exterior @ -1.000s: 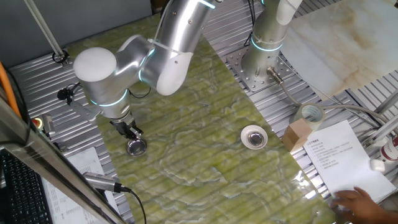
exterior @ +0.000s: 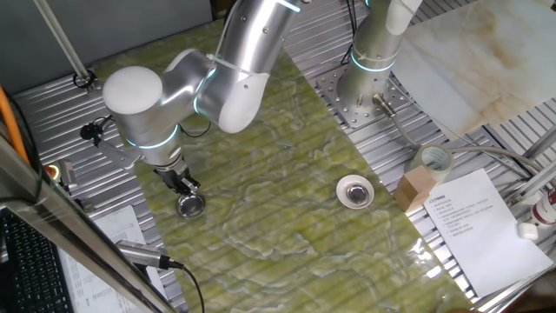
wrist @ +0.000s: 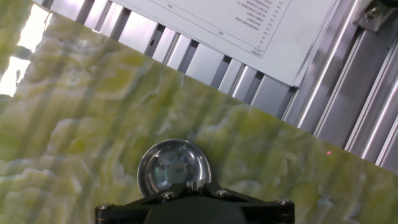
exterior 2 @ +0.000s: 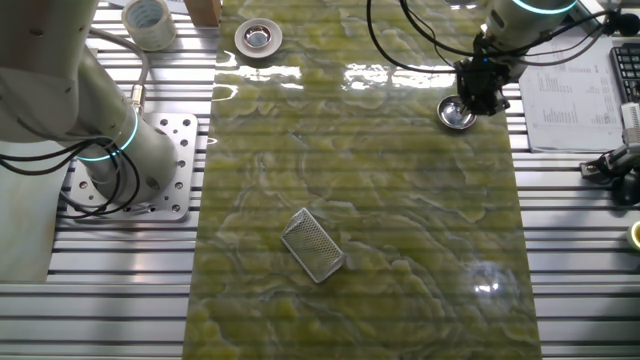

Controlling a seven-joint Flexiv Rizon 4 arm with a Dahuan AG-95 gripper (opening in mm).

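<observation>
A small shiny metal bowl rests on the green marbled board, near its edge on the keyboard side. My gripper points down at the bowl's rim. In the wrist view the bowl lies just beyond the gripper, whose fingertips are close together over the near rim. Whether the rim is between them cannot be made out. A second metal bowl sits in a white dish across the board. In exterior view 2 a flat metal grater lies on the board.
A wooden block, a tape roll and a printed sheet are beyond the dish side. A keyboard and a dark cable lie on the other side. The board between the two bowls is clear.
A person's hand at the lower right, by the printed sheet, has gone from view. The arm, the gripper and both bowls have not visibly moved.
</observation>
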